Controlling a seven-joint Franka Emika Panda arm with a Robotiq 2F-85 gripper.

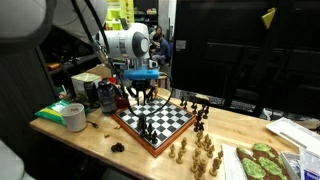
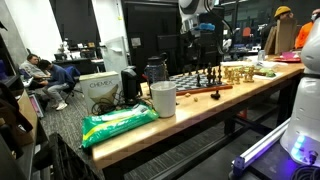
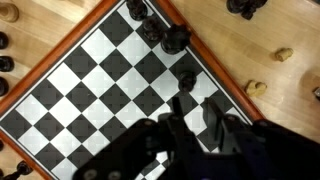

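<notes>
A black-and-white chessboard (image 3: 104, 88) with a brown wooden border fills much of the wrist view. My gripper is over the board, its dark fingers apart and nothing visible between them. Just ahead of the fingertips a lone dark chess piece (image 3: 187, 80) is falling, just let go by my gripper. Farther off, several dark pieces (image 3: 152, 30) cluster by the border. Exterior view 1 has the gripper (image 1: 140, 97) above the near left part of the board, with dark pieces (image 1: 147, 132) standing close to the near edge.
Light wooden pieces (image 1: 200, 160) stand to the right of the board, on the table (image 1: 232, 128). A white mug (image 1: 74, 117) and a green bag (image 1: 50, 110) lie to the left. Green-patterned items (image 1: 262, 162) occupy the right end. Free tabletop lies beyond the light pieces.
</notes>
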